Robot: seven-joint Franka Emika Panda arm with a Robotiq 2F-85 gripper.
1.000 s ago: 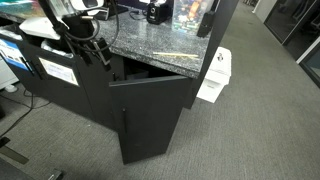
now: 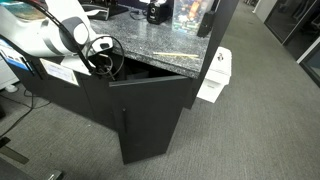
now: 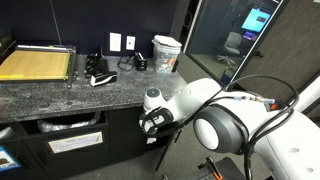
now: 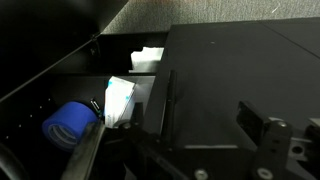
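Observation:
A black cabinet door (image 2: 148,118) stands swung out below the counter. My gripper (image 2: 102,64) is low beside the top left of that door, at the cabinet front, partly hidden by cables. From the wrist, the dark door panel (image 4: 245,75) fills the right side, with a slim upright handle (image 4: 170,98) near its edge. The open gripper has its fingers spread wide, the handle lying in line with the gap; contact cannot be told. Inside the cabinet at left are a blue tape roll (image 4: 70,122) and a white packet (image 4: 119,98).
The speckled counter (image 2: 150,40) overhangs the cabinet. On it sit a clear tub of colourful items (image 2: 188,14) and a thin wooden stick (image 2: 176,55). An open drawer (image 3: 70,123) juts out to the left of the arm. Floor (image 2: 250,120) right of the door has a white box-like stack on it, by the counter's end.
Over the last second my gripper has come down from around counter height to the cabinet front, shifting slightly right lately. The door looks unmoved.

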